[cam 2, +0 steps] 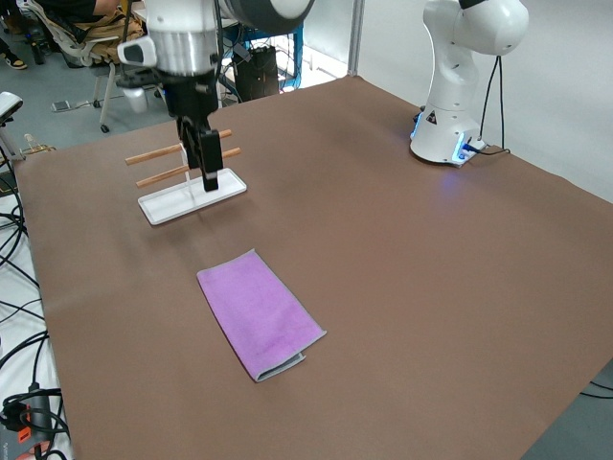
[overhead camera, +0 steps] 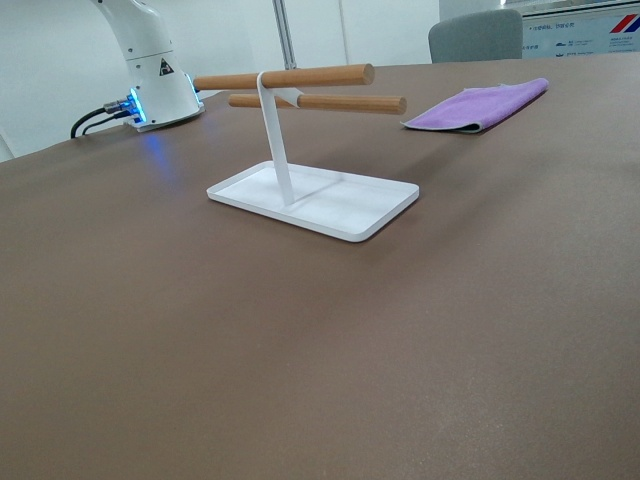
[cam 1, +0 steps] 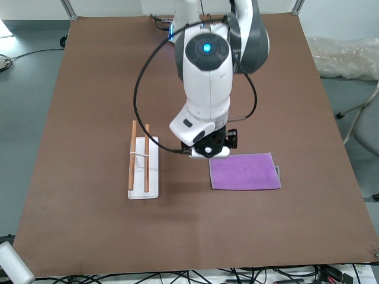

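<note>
A white tray stand [cam 1: 151, 174] with two wooden bars [overhead camera: 318, 76] stands on the brown table, left of a folded purple cloth [cam 1: 243, 172], which also shows in the right view [cam 2: 259, 311]. My black gripper [cam 2: 209, 182] points down; in the left view it is mostly behind the white wrist housing, right of the stand and above the cloth's far edge. In the right view it overlaps the stand from that angle. Whether its fingers are open or shut is unclear. In the top view the gripper is out of sight.
The brown table [cam 1: 195, 231] is clear around stand and cloth. A white robot base [cam 2: 441, 139] with cables sits at the table's edge. A chair [cam 1: 370, 124] stands beside the right edge, and cables run along the near edge in the left view.
</note>
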